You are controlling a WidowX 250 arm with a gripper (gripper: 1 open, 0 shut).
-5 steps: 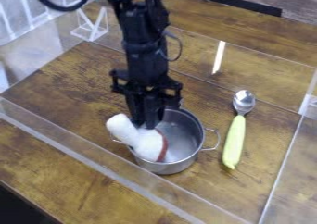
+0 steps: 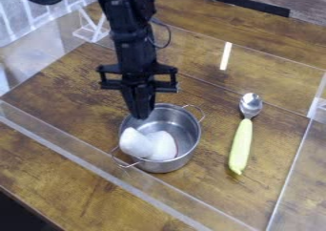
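Observation:
My black gripper point(image 2: 136, 99) hangs above the back-left rim of a grey metal pot point(image 2: 177, 127), its fingers apart with nothing visible between them. Inside the pot lies a white object point(image 2: 133, 142) with a stem and a rounded head point(image 2: 160, 146), toward the front left. A spoon with a pale yellow-green handle point(image 2: 241, 146) rests on the table to the right of the pot, its bowl pointing back.
The wooden table point(image 2: 64, 182) is clear at left and front. A small white strip point(image 2: 226, 55) lies at the back right. Transparent edges border the left and right sides.
My gripper has risen and moved back from the white object, its fingers now visibly above it. The white object sits lower inside the pot than a second ago.

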